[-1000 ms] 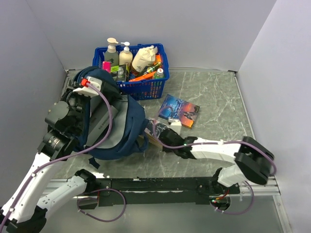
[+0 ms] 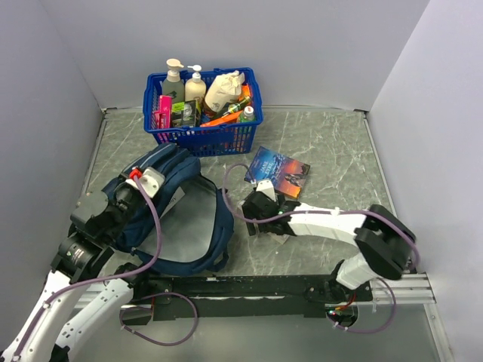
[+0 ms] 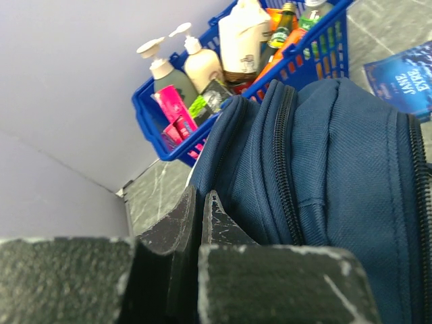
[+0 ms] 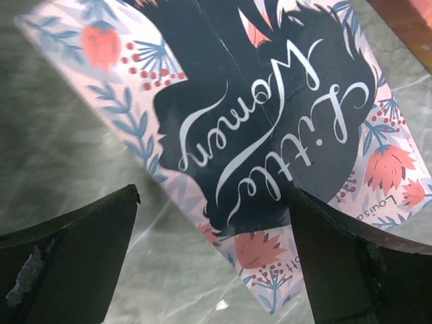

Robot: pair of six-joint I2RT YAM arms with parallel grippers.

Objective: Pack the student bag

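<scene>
The navy backpack (image 2: 196, 245) lies gaping on the left of the counter, its grey lining showing. My left gripper is shut on the bag's edge beside a zipped section (image 3: 351, 189). My right gripper is open, low over the Little Women book (image 4: 270, 135), whose floral cover fills much of the right wrist view. In the top view that book is mostly hidden by the right arm. A second book (image 2: 279, 170), blue and orange, lies behind it.
A blue basket (image 2: 204, 139) of bottles, packets and a cloth pouch stands against the back wall. The counter (image 2: 339, 158) is clear at the back right. Walls close in both sides.
My left gripper and the held bag part have moved down, the bag's mouth spreading wider. My right gripper has shifted left over the Little Women book since a second ago.
</scene>
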